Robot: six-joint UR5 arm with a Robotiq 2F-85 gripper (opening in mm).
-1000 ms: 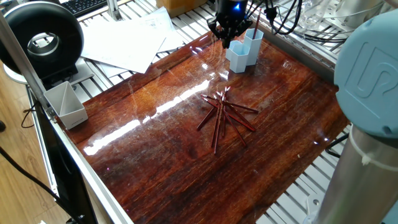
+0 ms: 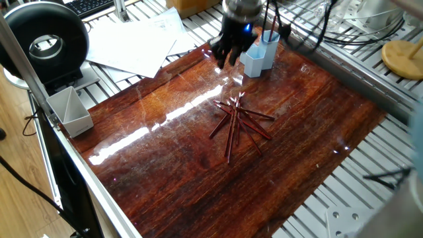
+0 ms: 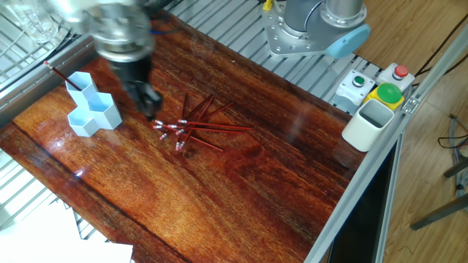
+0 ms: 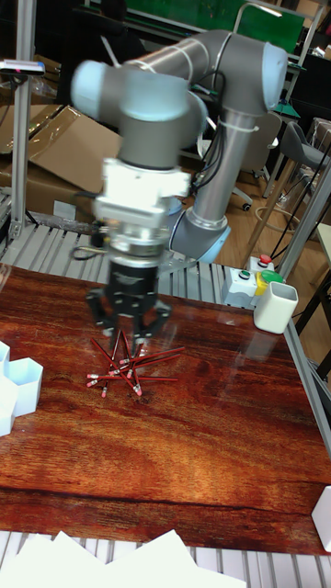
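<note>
Several dark red pencils [image 2: 236,125] lie in a crossed, fanned-out heap on the wooden tabletop, their pale ends bunched together. A light blue holder of joined hexagonal cups [image 3: 93,109] stands near the table's edge, with one dark pencil [image 3: 61,76] leaning upright in a cup. My black gripper [image 4: 126,338] hangs blurred above the table, apart from the heap. Its fingers look spread in exterior views 1 and 3, and nothing shows between them. In exterior view 1 the gripper [image 2: 226,65] is in front and to the left of the holder.
A white square cup [image 3: 368,126] stands at the table's edge near the button boxes [image 3: 354,86]. Another pale open box [image 2: 70,112] sits at the left corner in exterior view 1. White papers [image 2: 135,43] lie beyond the table edge. Much of the wooden surface is bare.
The gripper has come away from beside the holder, down and left in exterior view 1, and its fingers look wider apart. The arm's blue joint has swung mostly out of view. The pencils are unmoved.
</note>
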